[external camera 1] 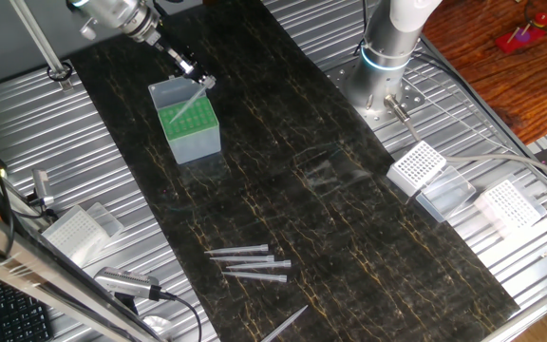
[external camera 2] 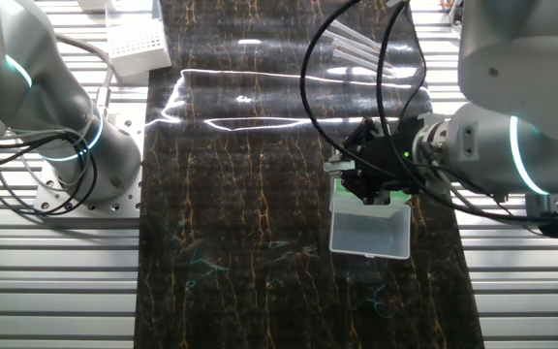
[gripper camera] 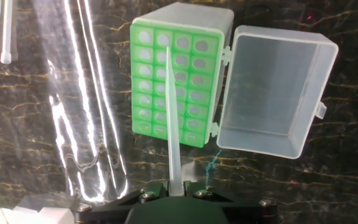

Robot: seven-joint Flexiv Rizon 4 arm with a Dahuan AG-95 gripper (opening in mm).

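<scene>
A clear pipette tip (gripper camera: 173, 124) is clamped at its wide end by my gripper, which is shut on it. In the wrist view its narrow end points away from me, across the green top of the tip box (gripper camera: 144, 86). Exterior view 1 shows the same tip (external camera 1: 188, 103) slanting down over the box (external camera 1: 196, 144) from my gripper (external camera 1: 207, 83). Whether its point touches the green grid or enters a hole, I cannot tell. The box's clear lid (gripper camera: 269, 93) is hinged wide open. From exterior view 2, my gripper (external camera 2: 340, 167) hides much of the green top.
Several loose tips (external camera 1: 250, 261) lie on the dark marbled mat, with another tip (external camera 1: 285, 324) near the front edge. White racks (external camera 1: 417, 166) stand on the right, beside the other arm's base (external camera 1: 378, 85). The mat's middle is mostly clear, apart from a transparent sheet (external camera 1: 335, 173).
</scene>
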